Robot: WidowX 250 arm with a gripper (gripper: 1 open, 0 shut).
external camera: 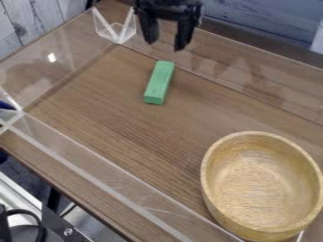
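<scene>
A green rectangular block (159, 82) lies on the wooden table, upper middle. My dark gripper (167, 32) is above and behind it at the top edge, apart from the block, with two downward fingers parted and nothing seen between them. A beige round bowl (259, 184) sits at the lower right.
Clear plastic walls edge the table, with a clear bracket (113, 26) at the upper left. A black cable (28, 216) lies at the lower left. The middle and left of the table are bare.
</scene>
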